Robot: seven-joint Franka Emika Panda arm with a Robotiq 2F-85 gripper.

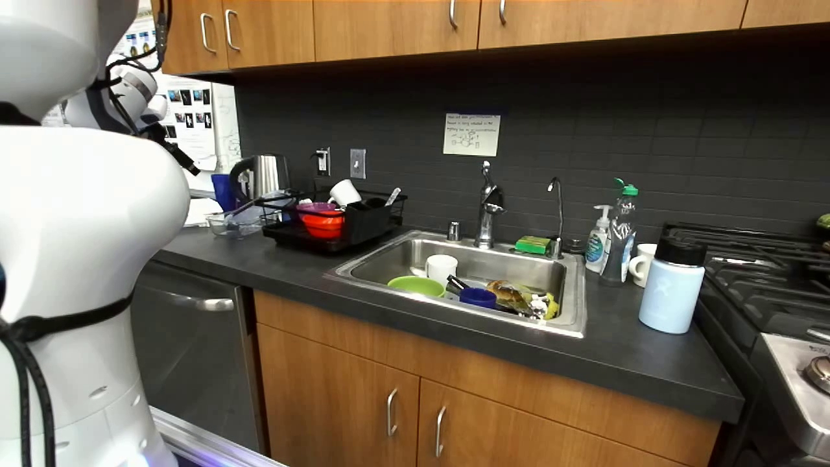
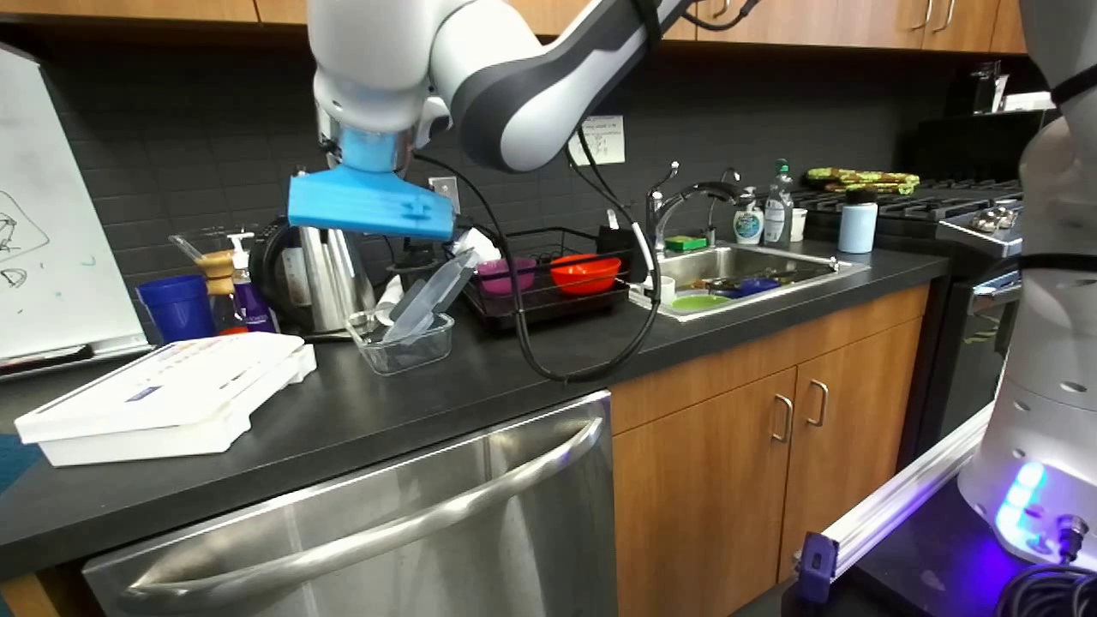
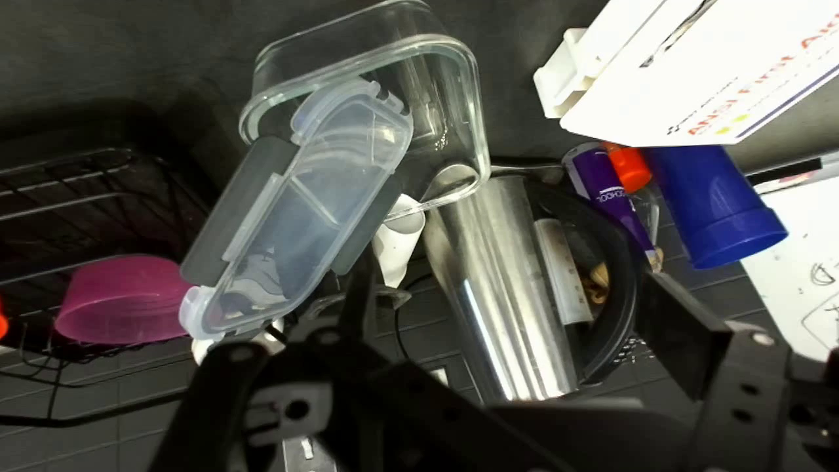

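My gripper is open in the wrist view, its dark fingers wide apart with nothing held between them. It hangs in the air in front of the steel kettle (image 3: 503,291), which shows in the gap. In exterior view 1 the gripper (image 1: 185,159) appears above the far left counter, tilted down. A glass container (image 3: 464,102) stands on the counter, and a clear lid with grey clips (image 3: 314,212) leans in it. Exterior view 2 shows the container (image 2: 411,353) beside the kettle (image 2: 334,272), but the blue hand cover (image 2: 370,202) hides the fingers there.
A black dish rack (image 1: 373,224) with a red bowl (image 1: 322,226) lies between the container and the sink (image 1: 572,299), which holds dishes. A white box (image 2: 164,396) and blue cup (image 2: 191,307) flank the kettle's other side. The counter front is clear.
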